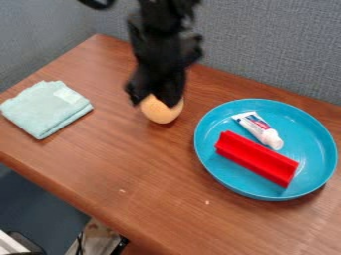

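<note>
My black gripper is blurred above the wooden table, in front of an orange egg-shaped object that it partly hides; whether its fingers are open or shut is unclear. On the right, a blue plate holds a red bar-shaped object and a white toothpaste tube.
A folded pale teal cloth lies at the left near the table edge. The front middle of the table is bare. A grey padded wall stands behind the table.
</note>
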